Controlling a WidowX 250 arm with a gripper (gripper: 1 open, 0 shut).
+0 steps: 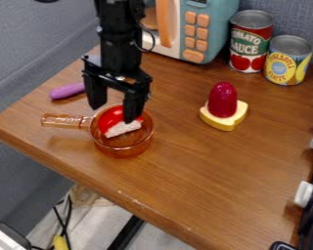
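My black gripper (114, 96) hangs above a copper pan (125, 145) with a handle to the left, near the table's left side. A red object (110, 119) with a pale, white part (120, 129) sits in the pan, just under the fingers. The fingers appear spread apart, and nothing visible is held between them.
A purple object (67, 91) lies behind the pan. A red item on a yellow base (223, 109), two cans (249, 44) and a teal microwave (199, 24) stand to the right and back. The middle foreground of the wooden table (211, 186) is clear.
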